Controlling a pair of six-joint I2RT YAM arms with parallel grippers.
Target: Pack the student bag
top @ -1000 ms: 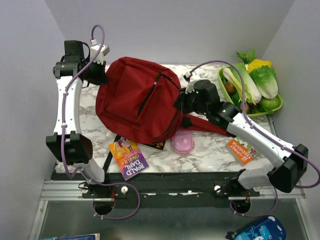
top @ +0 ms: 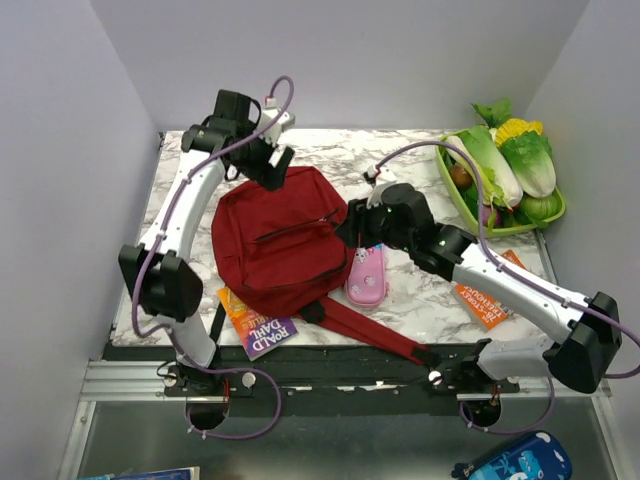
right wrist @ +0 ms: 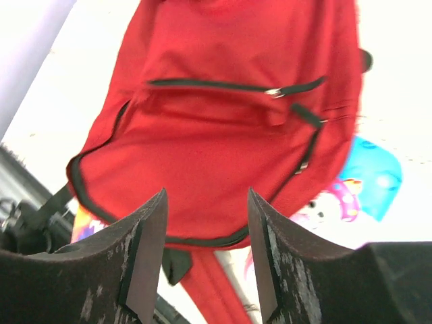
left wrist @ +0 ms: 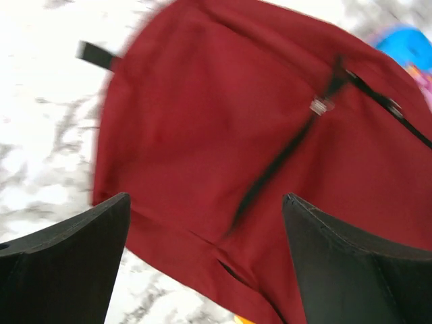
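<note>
A red bag (top: 280, 240) with black zippers lies flat across the middle of the table, its red strap (top: 372, 330) trailing to the front edge. Over the bag's upper part is my left gripper (top: 277, 172); in the left wrist view its fingers (left wrist: 74, 260) stand wide apart with red cloth and some marble visible beyond. My right gripper (top: 350, 228) hovers at the bag's right edge, open and empty in the right wrist view, where the zipped cloth (right wrist: 202, 152) shows ahead of the fingers. A pink case (top: 367, 280) sits against the bag's right side. A Roald Dahl book (top: 258, 325) lies partly beneath the bag's lower edge.
An orange book (top: 485, 305) lies at the table's right front, partly behind the right arm. The green basket (top: 458, 205) of vegetables stands at the back right. Bare marble (top: 350, 160) shows behind the bag. A blue patterned pouch (top: 520, 460) is off the table at the front.
The bag has turned and shifted on the table, and its strap has swung toward the front edge. My left gripper has moved right. The right gripper moved a little toward the table's front edge.
</note>
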